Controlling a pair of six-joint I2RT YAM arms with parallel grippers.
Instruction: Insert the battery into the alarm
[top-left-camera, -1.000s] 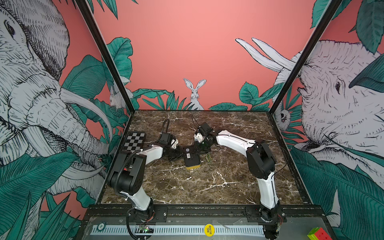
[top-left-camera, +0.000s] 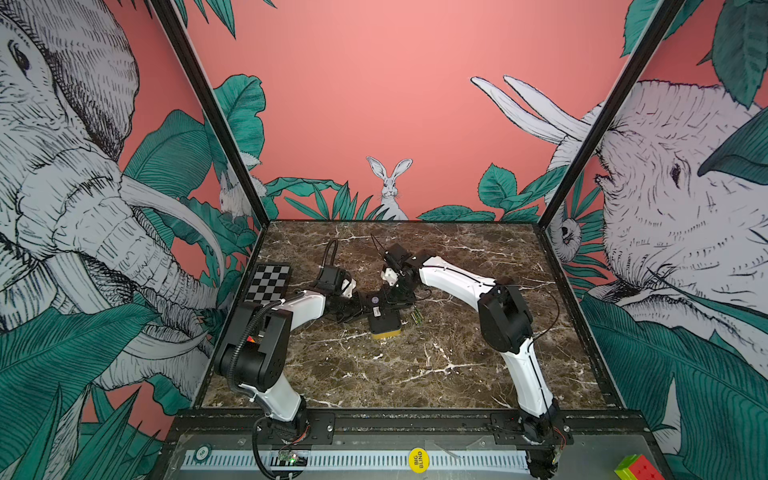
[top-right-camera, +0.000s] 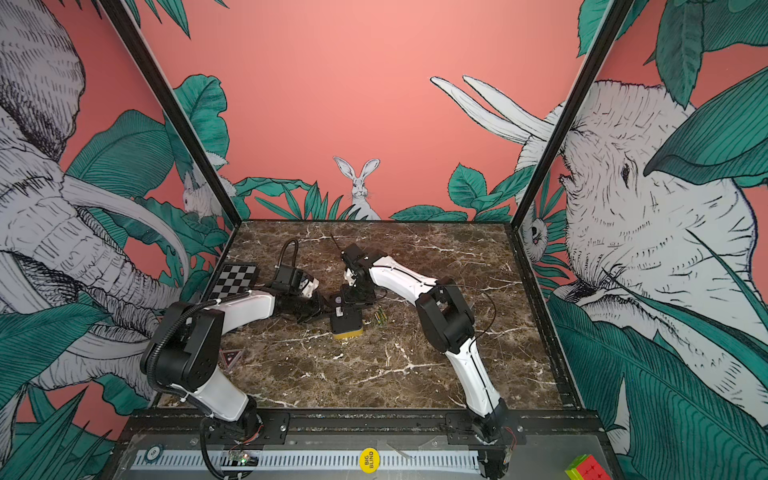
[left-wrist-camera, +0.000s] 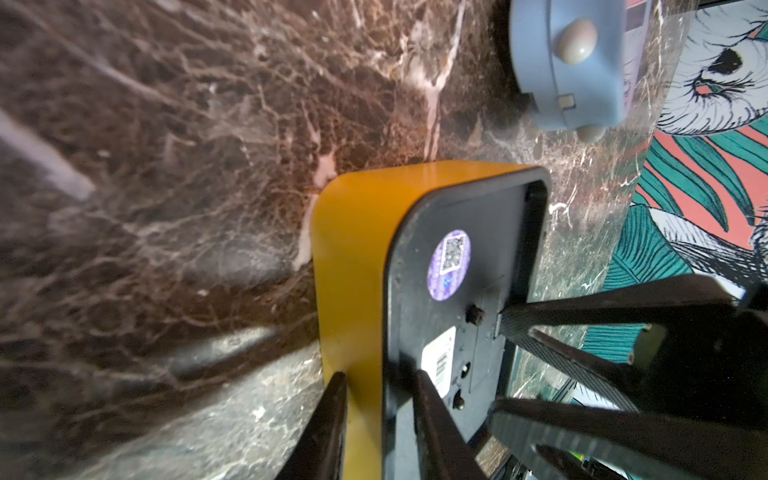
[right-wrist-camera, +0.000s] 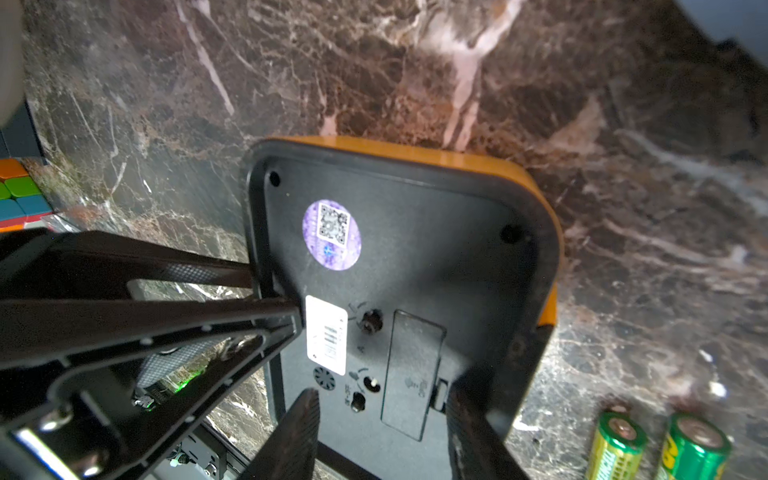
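The alarm (right-wrist-camera: 448, 256) lies face down on the marble table, its black back up and yellow sides below. Its closed battery cover (right-wrist-camera: 414, 376) is in the right wrist view, between my right fingertips. My left gripper is shut on the alarm's rim, one finger on the yellow side, one on the black back. My right gripper is part open above the cover, with nothing held between its fingers. Two green-and-yellow batteries, one (right-wrist-camera: 614, 448) left of the other (right-wrist-camera: 694, 448), rest on the table beside the alarm.
A checkered board (top-left-camera: 269, 283) lies at the table's left side. A pale blue-grey part (left-wrist-camera: 568, 64) of unclear kind shows beyond the alarm. The table's front and right areas are clear.
Over the last second my right arm has moved left, bringing its gripper further over the alarm. The left arm and the alarm look unmoved.
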